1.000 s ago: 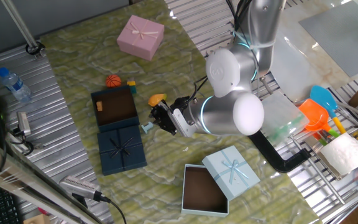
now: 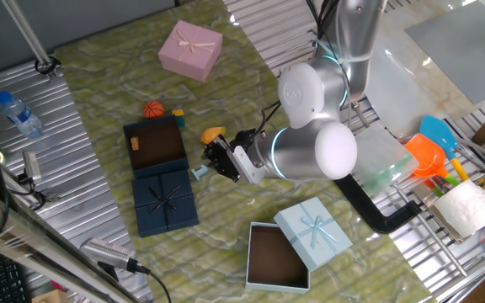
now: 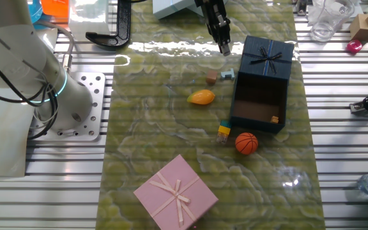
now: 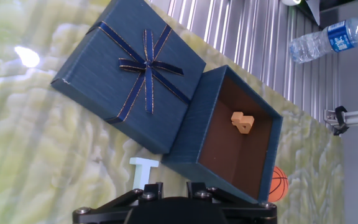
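My gripper shows at the bottom of the wrist view, its two fingertips apart with nothing between them. Beyond the left finger lies a pale blue T-shaped piece [image 4: 144, 171] on the cloth. An open dark blue box [image 3: 259, 105] holds a small orange figure-shaped piece [image 4: 243, 122]; its ribboned lid [image 3: 268, 59] rests against one side. In exterior view 2, the gripper [image 3: 225, 50] hangs above the table near the T piece [image 3: 227, 75]. Near it lie a brown block [image 3: 211, 76] and a yellow-orange mango [image 3: 201, 97].
A small basketball [image 3: 246, 144] and a yellow-and-teal block [image 3: 223, 130] lie by the dark box. A pink gift box [image 2: 191, 50] stands apart. An open light blue box [image 2: 277, 257] with its lid [image 2: 314, 233] occupies the other end. Cloth between the pink box and the mango is clear.
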